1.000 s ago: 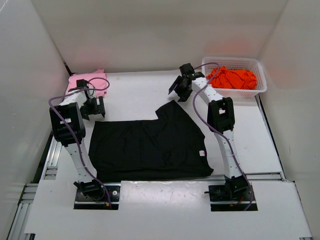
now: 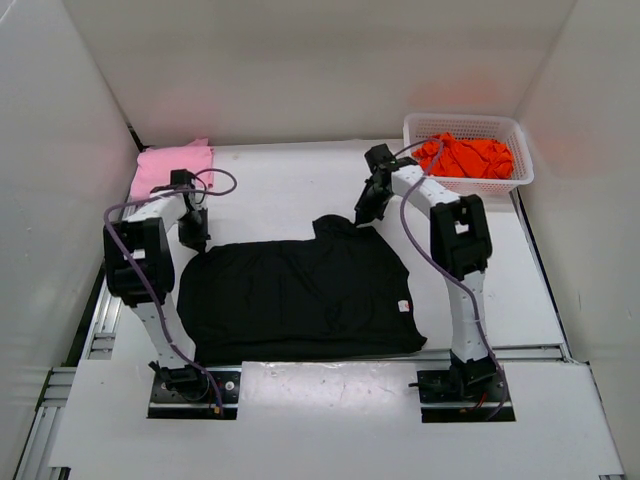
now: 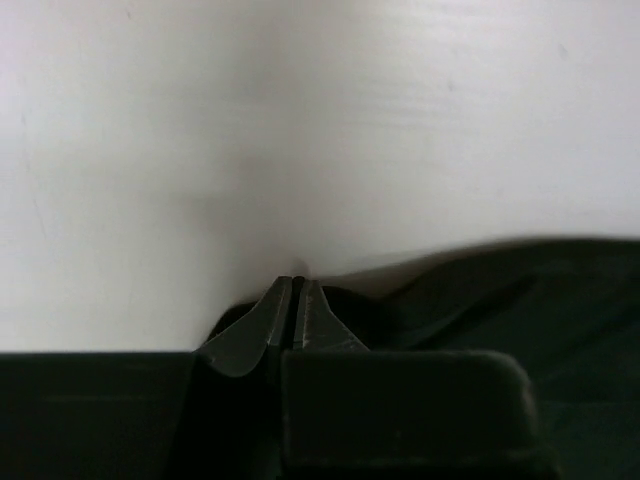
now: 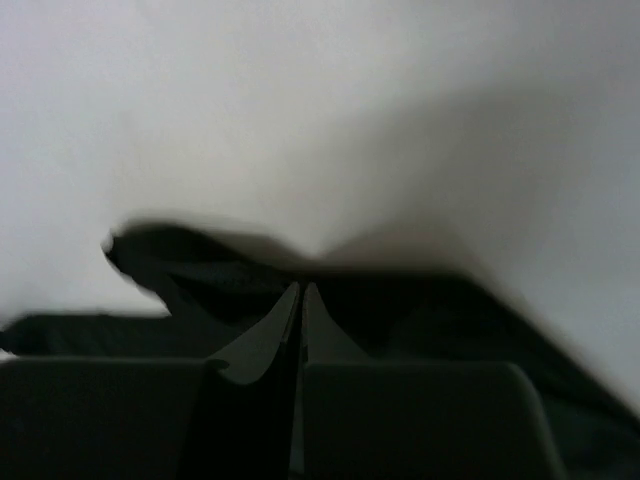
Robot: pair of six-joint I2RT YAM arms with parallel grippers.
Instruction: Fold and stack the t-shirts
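A black t-shirt (image 2: 290,300) lies spread on the table, a small white label on its right side. At its far left corner my left gripper is shut, with dark fabric (image 3: 370,315) bunched at its fingertips. My right gripper is shut on the shirt's far right part, the cloth (image 4: 420,300) drawn up and creased around the tips. In the top view, the left gripper (image 2: 200,248) is at the shirt's corner and the right gripper (image 2: 362,222) at its far edge, beside a raised fold.
A folded pink shirt (image 2: 160,163) rests at the back left, just behind the left arm. At the back right stands a white basket (image 2: 480,187) with orange-red cloth (image 2: 465,157) inside. Bare table shows between them and to the right of the black shirt.
The left gripper has gone from open to shut at the shirt's corner. My right gripper has shut and moved toward the near right, and the far right fabric has bunched with it.
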